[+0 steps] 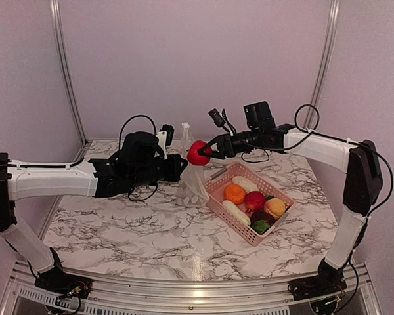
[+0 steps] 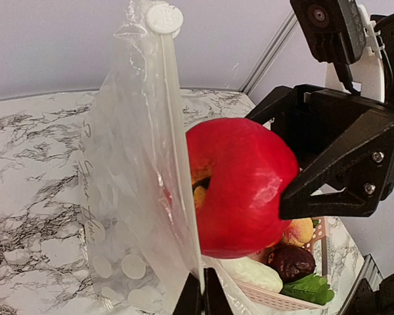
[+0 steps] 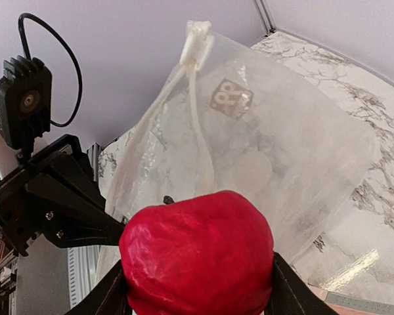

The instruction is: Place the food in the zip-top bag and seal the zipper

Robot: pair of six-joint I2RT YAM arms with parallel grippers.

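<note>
A clear zip top bag hangs upright from my left gripper, which is shut on its edge; the zipper strip runs up to the slider. My right gripper is shut on a red pepper-like food, held at the bag's mouth and partly behind the plastic in the left wrist view. How far inside it is, I cannot tell.
Below and right sits a pink basket with an orange, a peach, pale long items, a red fruit, a dark item and greens. The marble table is clear at front left.
</note>
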